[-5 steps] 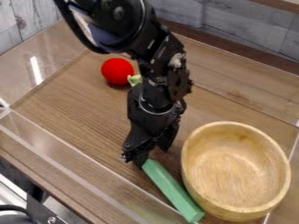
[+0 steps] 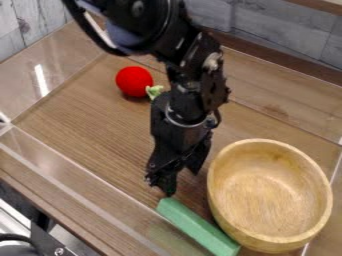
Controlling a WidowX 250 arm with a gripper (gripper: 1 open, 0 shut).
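Observation:
My black gripper is low over the middle of the wooden table, just above and behind the upper end of a green bar, which lies diagonally near the front edge. Its fingers are dark and partly overlapping in this view, so their opening is unclear. A pale wooden bowl sits at the right, beside the bar and gripper. A red round object lies behind the arm to the left, with a small light-green piece beside it, partly hidden by the arm.
The table is otherwise clear on the left. A grey panelled wall stands at the back, and the table's front edge runs along the lower left.
The gripper has moved slightly to the right and towards the front, and the upper arm has shifted a little. The bowl looks unmoved, but the bar has turned and shifted slightly.

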